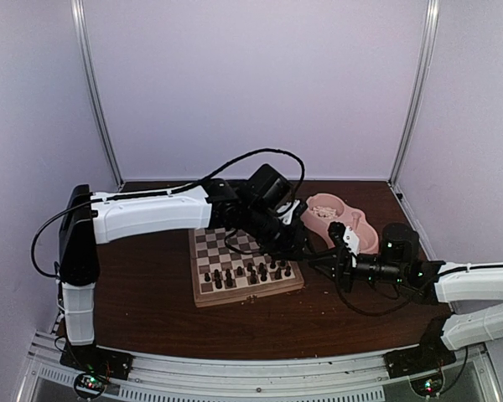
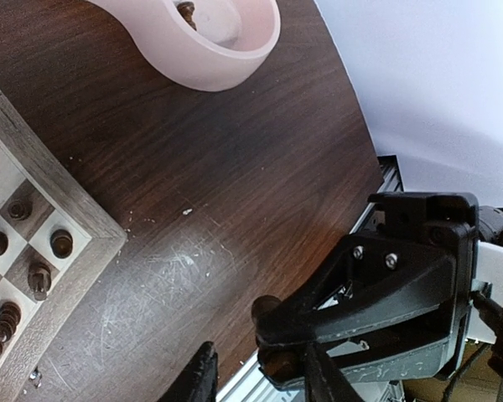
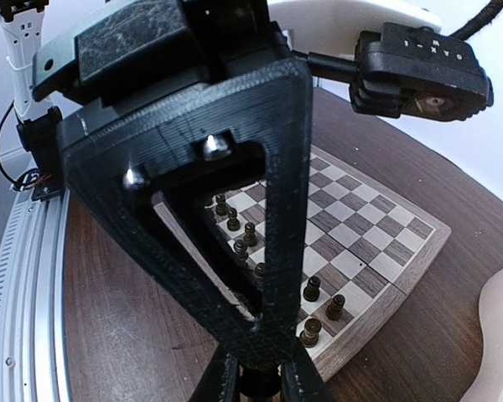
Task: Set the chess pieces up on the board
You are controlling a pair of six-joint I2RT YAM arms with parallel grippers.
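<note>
In the left wrist view a dark chess piece (image 2: 266, 306) is held in the air, with my right gripper shut on it from the right. My left gripper is open, its fingertips to either side of the piece's lower part. The right wrist view shows the dark piece (image 3: 260, 382) at the bottom, largely hidden by both grippers. The wooden chessboard (image 1: 203, 297) lies on the table, with several dark pieces (image 1: 229, 278) upright along its near side. Both grippers meet just right of the board's near corner.
A pink divided tray (image 1: 369, 239) stands right of the board, with pale pieces (image 1: 323, 212) in one compartment. A dark piece (image 2: 186, 12) lies in another. The table (image 1: 260, 331) in front of the board is clear.
</note>
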